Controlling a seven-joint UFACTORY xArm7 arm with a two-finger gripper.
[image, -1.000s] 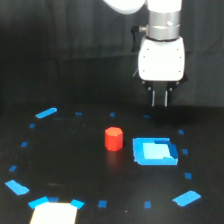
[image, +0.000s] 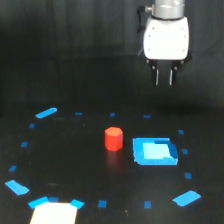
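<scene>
A red block (image: 113, 139) with a hexagonal outline sits on the dark table, near the centre. To its right lies a shallow blue tray (image: 138, 150) with a pale patch (image: 157, 151) inside; no separate object can be made out in it. High at the back right, well above the table, hangs my gripper (image: 163, 76) below its white body. Its two thin dark fingers point down and stand apart, with nothing visible between them. The gripper touches neither the block nor the tray.
Small blue squares and blue strips (image: 187, 198) mark the black table. A cream-coloured object (image: 54, 213) is cut off by the bottom edge at the left, with blue around its top. Clear table surrounds the block and tray.
My gripper has risen and shifted slightly to the right. The red block and the blue tray have stayed in place.
</scene>
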